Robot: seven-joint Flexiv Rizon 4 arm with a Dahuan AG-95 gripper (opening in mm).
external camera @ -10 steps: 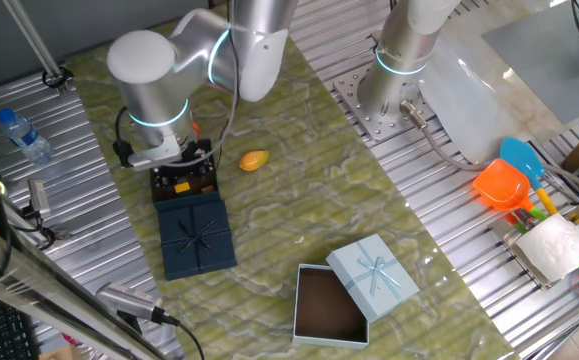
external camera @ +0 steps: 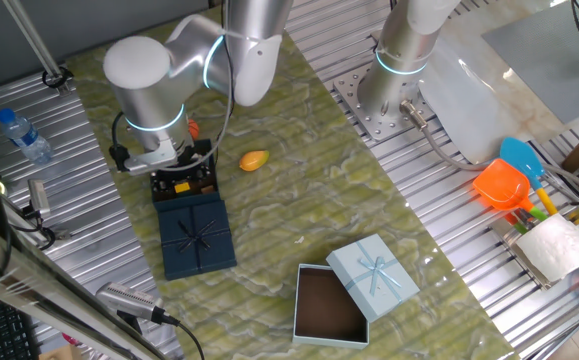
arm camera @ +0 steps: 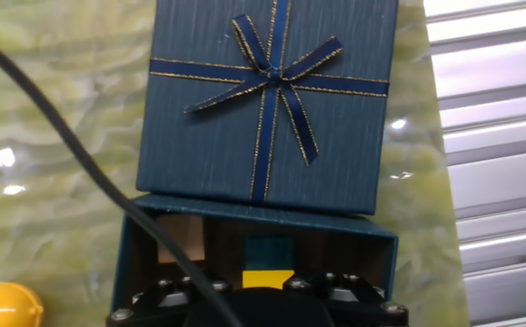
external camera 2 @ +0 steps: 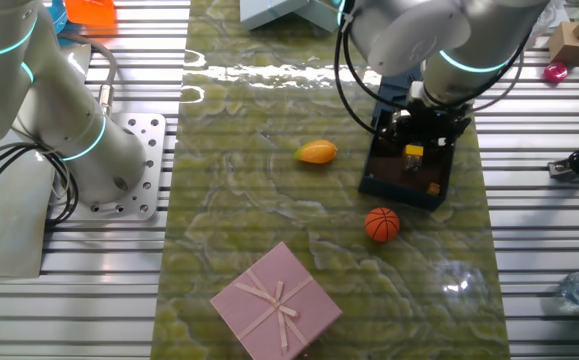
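Observation:
The dark blue open box (external camera 2: 401,192) stands on the green marbled mat, its ribboned lid (arm camera: 208,136) lying against one side. My gripper (external camera 2: 421,128) is down over the box opening. Close by the gripper, a yellow block (arm camera: 268,279) shows, with a dark teal piece (arm camera: 269,248) behind it. A wooden block (arm camera: 181,238) rests in a corner of the box. The fingertips are hidden, so whether the fingers grasp anything cannot be told.
An orange-yellow fruit (external camera: 254,160) and a small basketball (external camera 2: 382,224) lie on the mat outside the box. Farther off are an open light blue box (external camera: 331,305) with its lid (external camera: 374,277) leaning on it, and a pink box (external camera 2: 276,300). Mid-mat is clear.
Over the last second the arm has shifted slightly left in exterior view 1. The boxes and fruit have stayed put.

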